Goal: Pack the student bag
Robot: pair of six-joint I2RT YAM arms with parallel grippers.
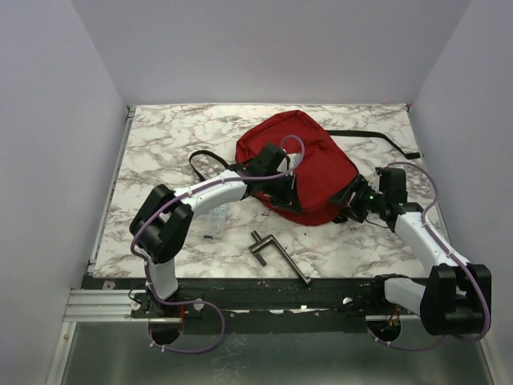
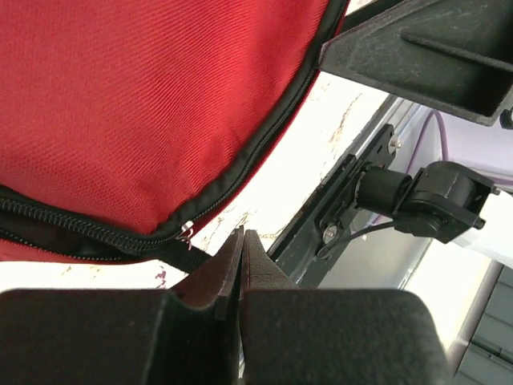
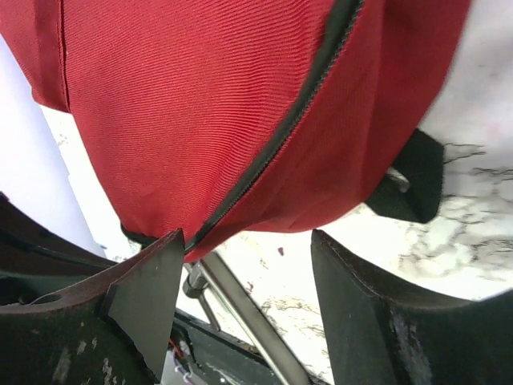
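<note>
The red bag (image 1: 276,136) with black zipper trim lies flat at the middle back of the table. Over its front edge, my left gripper (image 1: 294,207) is shut; in the left wrist view its fingertips (image 2: 244,249) meet beside a silver zipper pull (image 2: 187,229), nothing showing between them. A black zipper (image 2: 80,228) runs along the bag's edge there, partly parted. My right gripper stands open at the bag's front right edge, its fingers apart with the red fabric just beyond the tips. A clear case (image 1: 215,222) lies left, partly hidden by my left arm.
A dark metal bracket (image 1: 280,255) stands at the table's front middle. One black strap (image 1: 377,136) stretches to the right, another (image 1: 195,158) loops left. Bare marble (image 1: 160,136) shows at the back left.
</note>
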